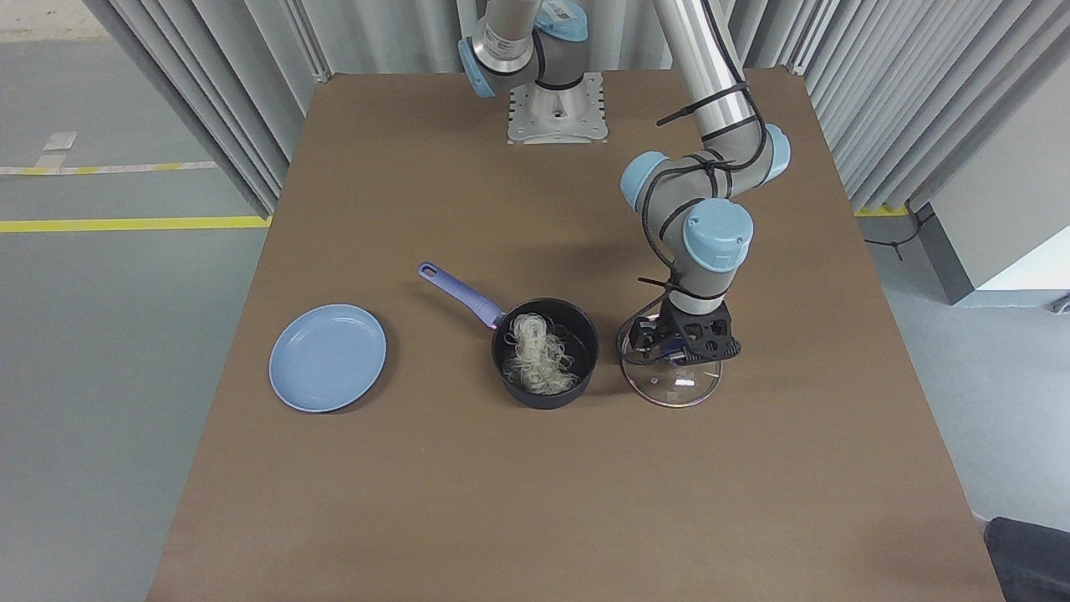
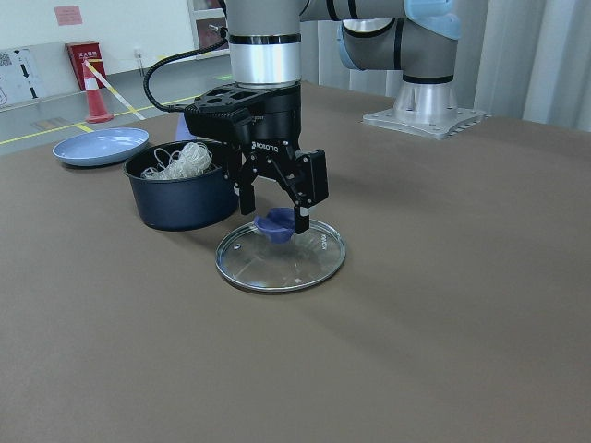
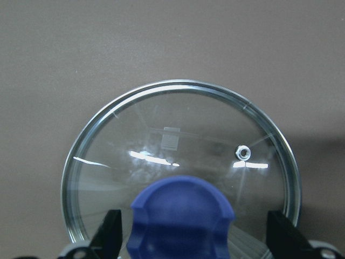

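A glass lid [image 1: 672, 386] with a blue knob [image 2: 279, 227] lies on the table beside a dark pot [image 1: 522, 391] holding pale noodle-like strands [image 1: 538, 356]. My gripper [image 2: 273, 209] hangs just over the lid, open, its fingers on either side of the knob and apart from it. In the wrist view the knob [image 3: 180, 218] fills the lower middle between the fingertips, and the lid's clear disc [image 3: 178, 129] surrounds it.
A light blue plate [image 1: 327, 358] lies left of the pot, whose purple handle [image 1: 456, 290] points back-left. The brown table [image 1: 552, 502] is clear at the front and back left. The arm's base [image 1: 557, 120] stands at the back.
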